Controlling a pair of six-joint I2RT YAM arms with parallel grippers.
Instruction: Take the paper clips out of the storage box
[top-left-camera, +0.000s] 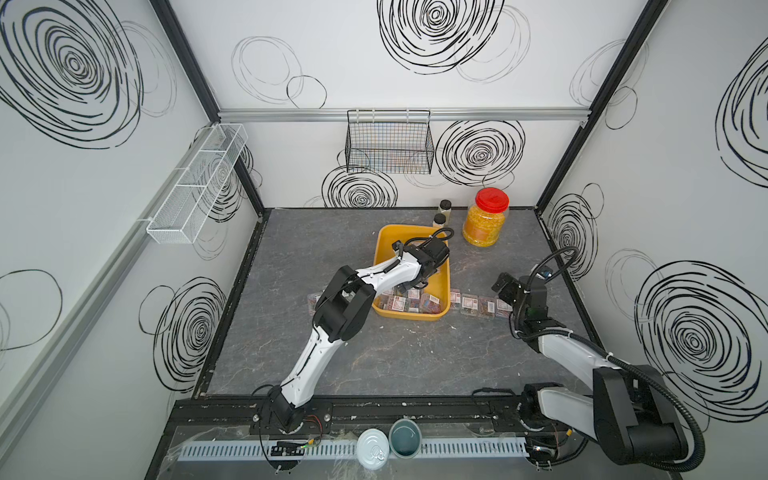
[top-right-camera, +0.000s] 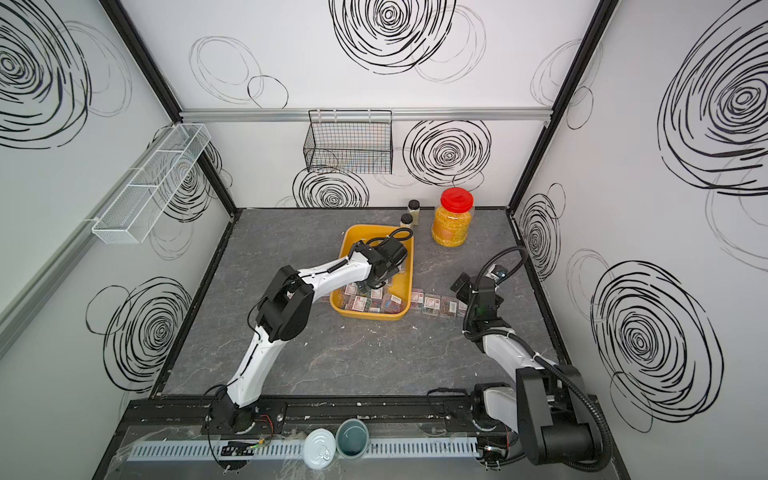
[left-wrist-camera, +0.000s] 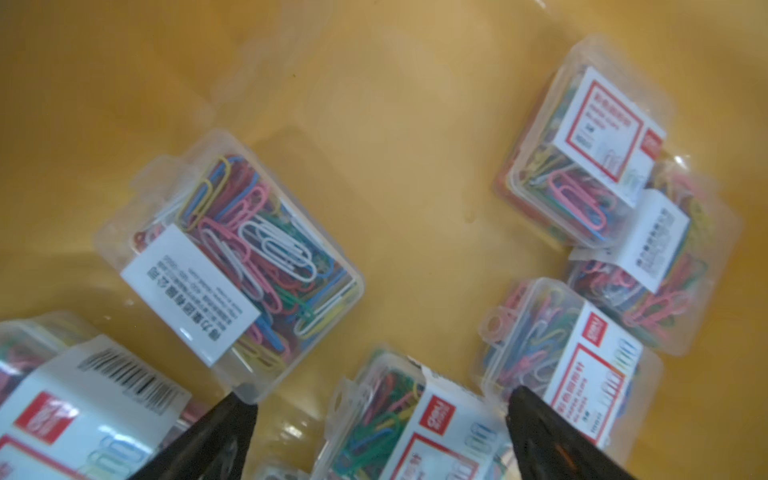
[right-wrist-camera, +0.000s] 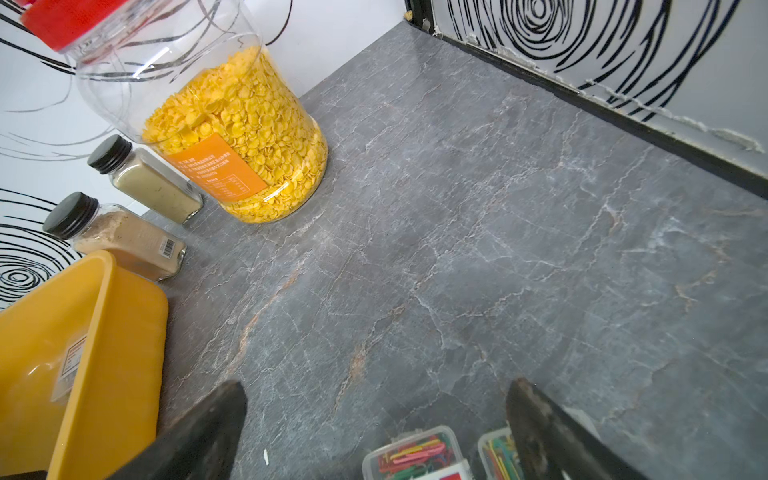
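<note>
The yellow storage box (top-left-camera: 412, 316) stands mid-table, holding several clear cases of coloured paper clips. My left gripper is over the inside of it, open, with nothing held. In the left wrist view a labelled paper clip case (left-wrist-camera: 424, 428) appears between the fingertips, below them as far as I can judge. Another case (left-wrist-camera: 244, 264) lies alone to the upper left, and a cluster of cases (left-wrist-camera: 604, 144) is at the right. My right gripper stands open and empty outside the box, above a clip case (right-wrist-camera: 416, 456) on the table.
A row of clip cases (top-left-camera: 469, 304) lies on the table right of the box. Behind stand a red-lidded jar of yellow flakes (top-left-camera: 485, 220) and two small black-capped bottles (right-wrist-camera: 120, 236). My left arm hides part of the box from above. The front table is mostly clear.
</note>
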